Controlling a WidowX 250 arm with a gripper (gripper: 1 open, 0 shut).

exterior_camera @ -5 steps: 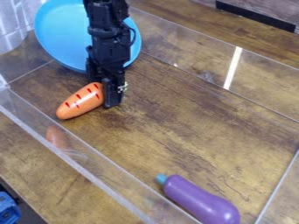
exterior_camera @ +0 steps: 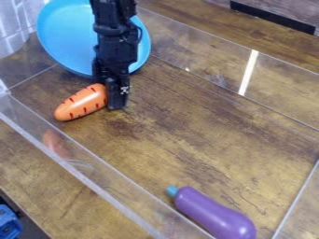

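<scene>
My black gripper (exterior_camera: pixel 110 91) reaches down from the top, low at the right end of an orange toy carrot (exterior_camera: pixel 77 105) lying on the wooden surface. Its fingertips are dark and overlap the carrot's end, so I cannot tell whether they are closed on it. A blue plate or bowl (exterior_camera: pixel 60 33) stands behind the gripper at the back left.
A purple toy eggplant (exterior_camera: pixel 212 213) lies at the front right. A clear wall (exterior_camera: pixel 88 173) runs along the left front. A blue object (exterior_camera: pixel 6 224) is outside it at the lower left. The middle and right are otherwise clear.
The carrot has shifted slightly left and up in view, and the gripper's lower part has moved slightly left with it.
</scene>
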